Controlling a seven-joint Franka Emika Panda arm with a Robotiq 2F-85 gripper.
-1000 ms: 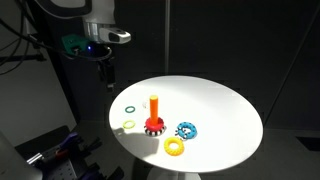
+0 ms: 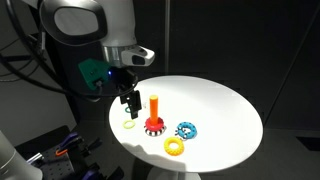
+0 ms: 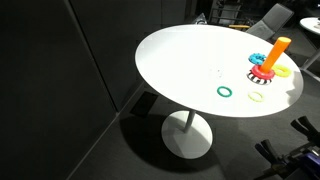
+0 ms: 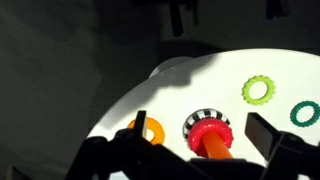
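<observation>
On the white round table stands an orange post (image 2: 154,109) with a red ring and a black-and-white striped ring (image 2: 154,127) around its base. A yellow-orange ring (image 2: 174,146) and a blue beaded ring (image 2: 187,130) lie flat to its right. On the other side are a thin yellow-green ring (image 4: 258,90) and a thin dark green ring (image 4: 304,113). My gripper is open, its fingers (image 4: 139,128) wide apart and empty. From above, it looks down on the post; the blue ring is out of the wrist view.
The white table (image 2: 225,112) is bare on its far and right parts. A small white piece (image 2: 144,106) lies near the dark green ring. Beyond the table edge is dark floor (image 4: 60,60).
My arm has come down and to the right in exterior view 1, bringing the gripper from beyond the table's left side to near the post. The rings and post have not moved.
</observation>
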